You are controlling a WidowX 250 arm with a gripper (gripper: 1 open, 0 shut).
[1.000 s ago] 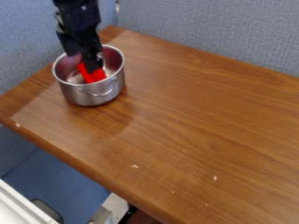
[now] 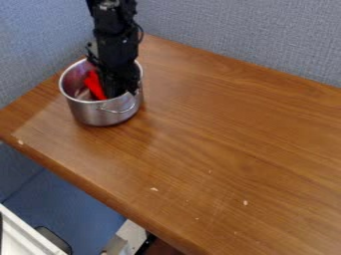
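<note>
A steel pot (image 2: 100, 114) stands at the left of the wooden table. A red object (image 2: 95, 87) lies inside it. My black gripper (image 2: 118, 87) reaches down into the pot, right beside the red object and partly over it. Its fingertips are dark and low in the pot, so whether they are open or shut, or touch the red object, is unclear.
The wooden table (image 2: 226, 149) is bare to the right and front of the pot. Grey padded walls stand behind and to the left. A white item (image 2: 16, 238) is at the bottom left, below the table's edge.
My gripper has moved down from above the pot's back into it, now covering more of the right part of the red object.
</note>
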